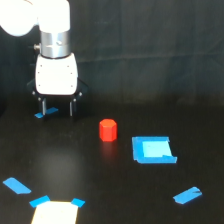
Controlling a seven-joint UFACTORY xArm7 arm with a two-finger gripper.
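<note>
A small red block (108, 130) sits on the black table near the middle of the camera view. My white gripper (58, 107) hangs at the upper left, behind and left of the block and clear of it. Its two dark fingers are spread apart, with nothing visible between them. Right of the block is a blue-bordered square (138, 149) with a pale blue patch (156, 149) inside.
A cream-coloured square (55, 213) edged with blue tape is cut off by the bottom edge. Blue tape strips lie at the left (16, 186), lower right (188, 195) and near the gripper (47, 112). Open table surrounds the block.
</note>
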